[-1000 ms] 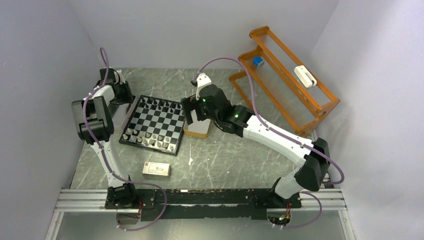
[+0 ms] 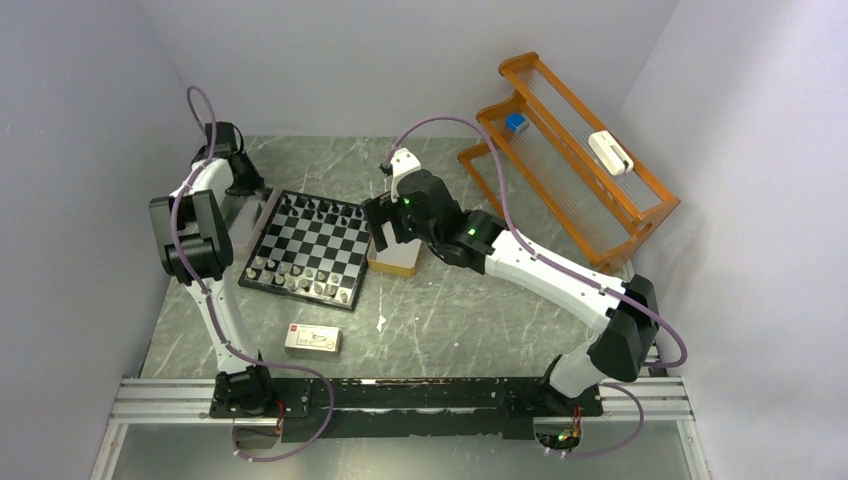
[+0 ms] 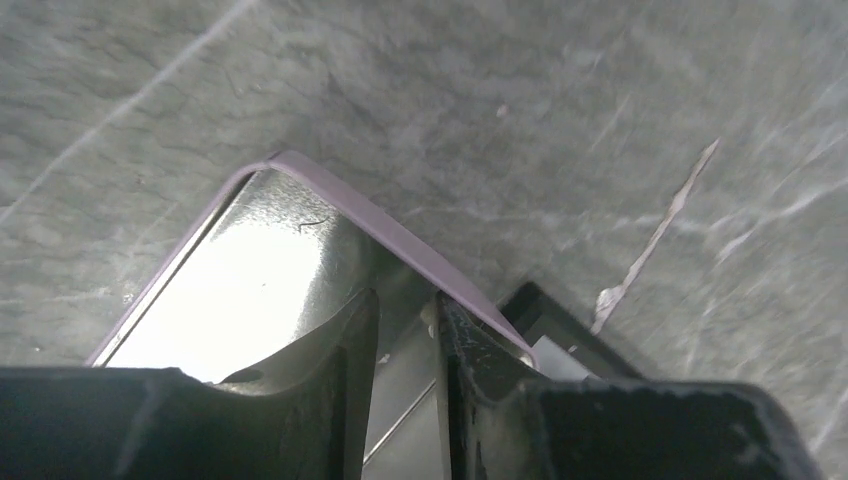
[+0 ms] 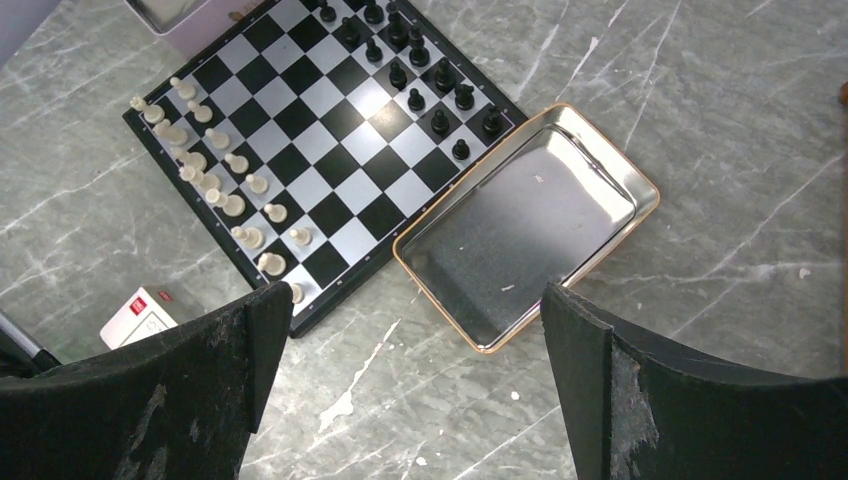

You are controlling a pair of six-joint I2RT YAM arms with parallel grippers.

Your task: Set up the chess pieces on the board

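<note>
The chessboard (image 4: 330,140) carries white pieces (image 4: 230,203) along one side and black pieces (image 4: 440,120) along the other. My left gripper is over a pink-edged metal tray (image 3: 250,270) beside the board's left side, its fingers a little apart, with a small pale shape by the right fingertip that I cannot make out. My right gripper stands open with nothing between its fingers, above the gold-rimmed tray (image 4: 632,205) on the board's other side.
A small white box (image 2: 312,340) lies in front of the board. A wooden shelf (image 2: 570,140) stands at the back right, holding a blue object and a white one. The marble table (image 2: 440,330) is clear at the front right.
The left arm's wrist and gripper have shifted slightly at the back left, over the tray. The right arm and the board look unchanged.
</note>
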